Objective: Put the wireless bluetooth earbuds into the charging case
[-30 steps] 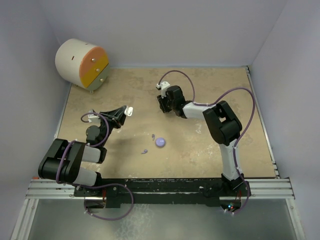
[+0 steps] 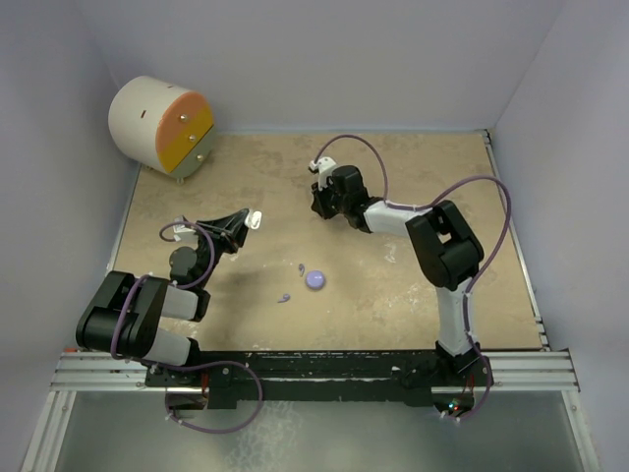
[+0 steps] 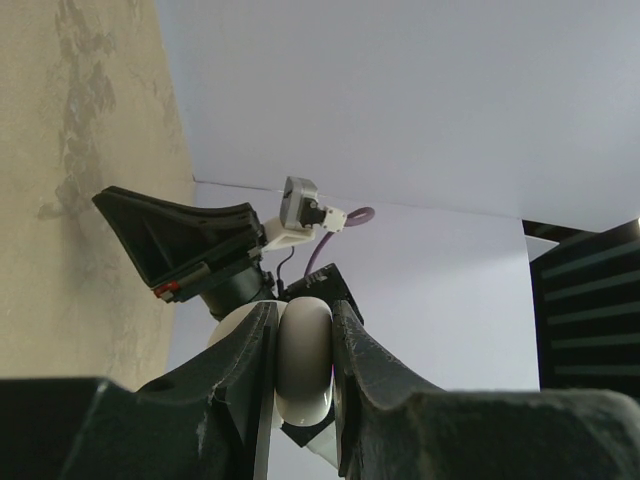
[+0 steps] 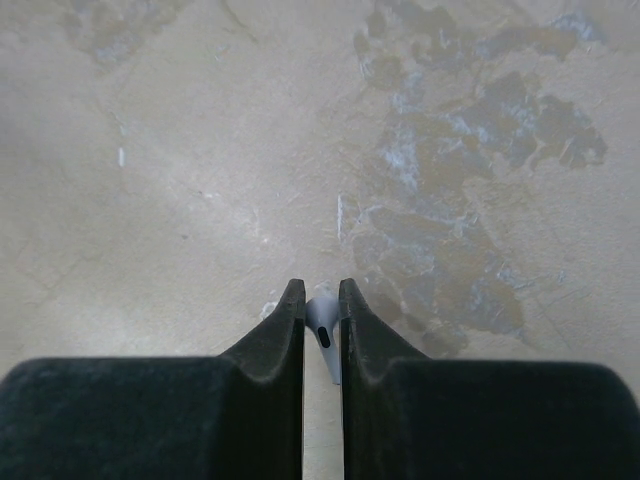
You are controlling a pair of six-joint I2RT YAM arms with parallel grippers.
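On the left, my left gripper (image 2: 241,224) holds the white charging case (image 2: 255,219); in the left wrist view the case (image 3: 304,360) is pinched between its dark fingers, lid detail unclear. My right gripper (image 2: 319,206) is low over the back middle of the table, its fingertips (image 4: 294,300) close around a small white earbud (image 4: 324,330), seen between and just behind them in the right wrist view.
A purple round object (image 2: 315,280) and two small purple pieces (image 2: 284,297) lie on the front middle of the table (image 2: 413,295). A striped cylindrical object (image 2: 157,126) stands at the back left. The right front is clear.
The right arm has shifted slightly to the right and its fingers look closer together. The left arm has stayed still.
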